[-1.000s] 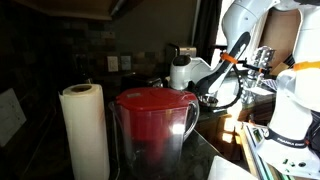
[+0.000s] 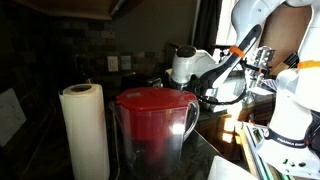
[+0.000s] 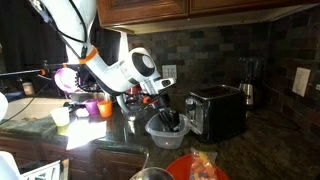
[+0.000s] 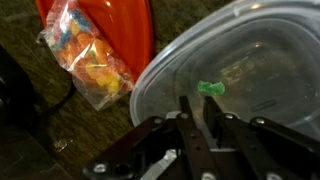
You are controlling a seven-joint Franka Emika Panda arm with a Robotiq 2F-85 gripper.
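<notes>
A clear plastic bowl (image 4: 165,62) fills the right of the wrist view, with a small green piece (image 4: 210,88) inside it. Just short of that piece in the picture are the dark fingertips of my gripper; a gap separates them, and nothing shows between them. From the second exterior view, the gripper (image 3: 169,119) points down into the clear bowl (image 3: 158,137) on the counter. Whether the fingers touch the green piece, I cannot tell.
A bag of colourful candy (image 4: 95,58) lies on a red plate (image 4: 137,25) beside the bowl. Behind the bowl stands a black toaster (image 3: 217,112). A red-lidded pitcher (image 2: 155,130) and a paper towel roll (image 2: 86,135) occupy the counter in the first exterior view.
Over the last second, the arm's orange-banded section has shifted slightly up and right in exterior view 1. The pitcher and paper towel roll stay where they were.
</notes>
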